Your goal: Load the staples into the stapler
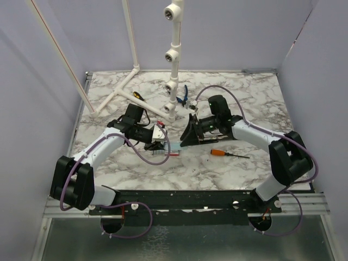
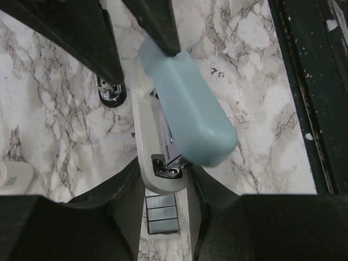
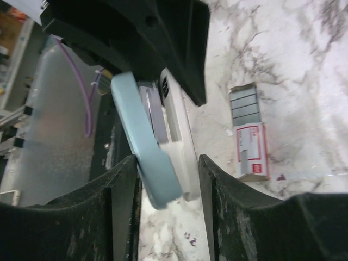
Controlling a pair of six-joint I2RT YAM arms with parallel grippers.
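Light blue and white, the stapler (image 1: 173,147) is raised above the table between both grippers. In the left wrist view its blue top (image 2: 198,117) stands apart from the white base (image 2: 147,128), with metal parts showing between. My left gripper is shut on the end of the white base. My right gripper has its fingers on either side of the other end; one touches the blue top, and whether the other presses on it I cannot tell. Below lies the staple box (image 3: 251,147) with rows of grey staples (image 3: 246,103).
An orange-handled screwdriver (image 1: 218,153) lies right of the staple box, and blue pliers (image 1: 184,97) lie behind. White pipes (image 1: 130,97) cross the back left of the table. The front of the marble table (image 1: 217,176) is clear.
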